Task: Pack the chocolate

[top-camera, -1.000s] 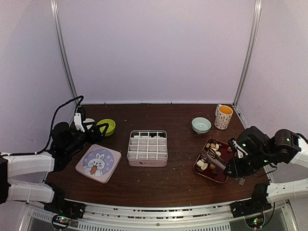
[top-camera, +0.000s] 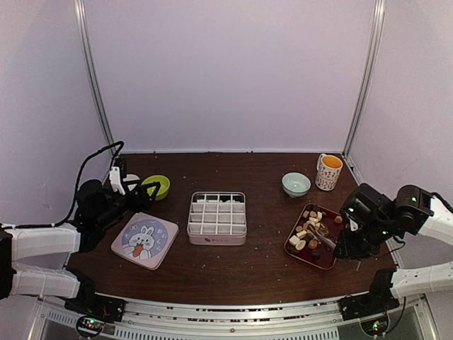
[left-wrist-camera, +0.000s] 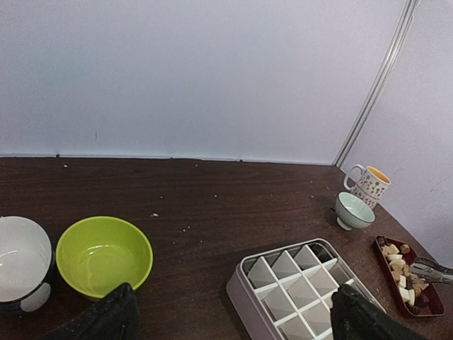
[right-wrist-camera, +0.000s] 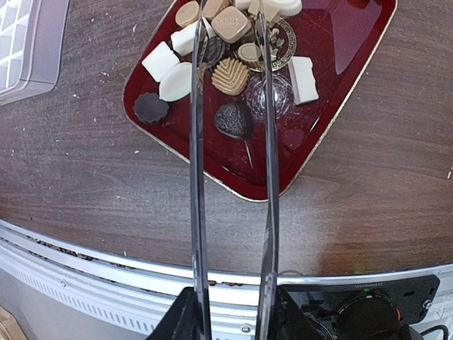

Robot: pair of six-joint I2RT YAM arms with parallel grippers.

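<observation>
A red tray (top-camera: 296, 253) of assorted chocolates lies at the right, with white, tan and dark pieces such as a dark heart (right-wrist-camera: 233, 120). My right gripper (top-camera: 318, 234) reaches over it, holding metal tongs; their long arms (right-wrist-camera: 270, 170) stand apart over the chocolates, and whether anything is between the tips is unclear. A pink compartment box (top-camera: 216, 238) stands mid-table, its white cells (left-wrist-camera: 297, 290) appearing mostly empty. Its lid (top-camera: 144, 241) with a rabbit picture lies to the left. My left gripper (top-camera: 151, 190) stands open above the left side, holding nothing.
A green bowl (left-wrist-camera: 105, 255) and white bowl (left-wrist-camera: 18, 258) are at back left. A pale bowl (top-camera: 296, 184) and a mug (top-camera: 328, 173) are at back right. The back middle of the table is clear.
My right gripper and arm have shifted slightly over the red tray since a second ago. The left arm has not moved.
</observation>
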